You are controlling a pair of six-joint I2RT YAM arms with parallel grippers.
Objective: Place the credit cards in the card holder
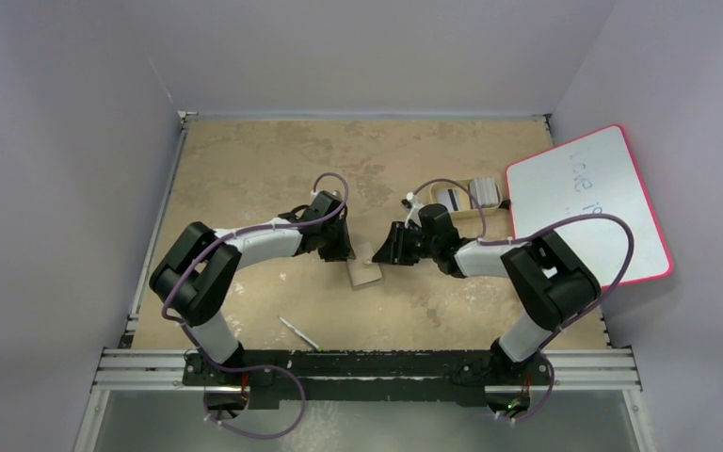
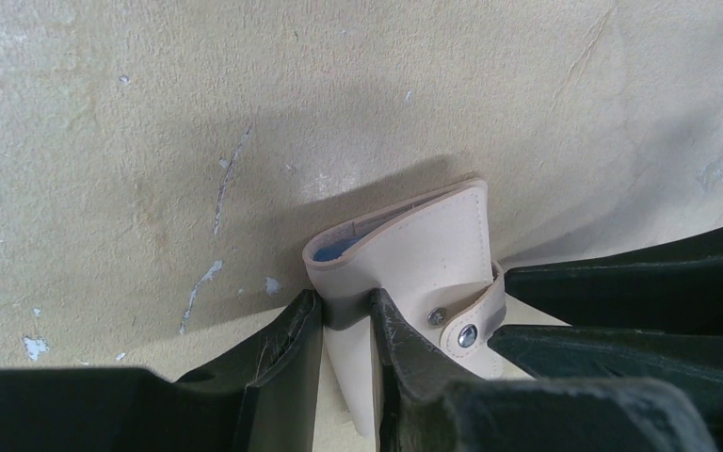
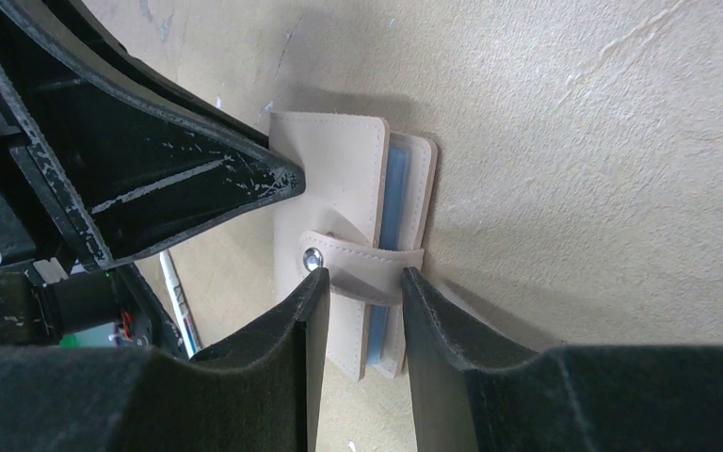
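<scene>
A pale leather card holder [image 1: 364, 274] with a snap strap [image 3: 358, 266] and blue inside lies on the table between both grippers. In the left wrist view my left gripper has its fingertips close together at the holder's folded edge, apparently pinching it. My right gripper has its fingertips either side of the strap in the right wrist view; whether it grips firmly is unclear. A tray [image 1: 462, 212] at the back right holds flat card-like items, partly behind the right arm's hose.
A whiteboard [image 1: 584, 207] leans over the right side of the table. A pen [image 1: 298, 332] lies near the front edge. The back and left of the table are otherwise clear.
</scene>
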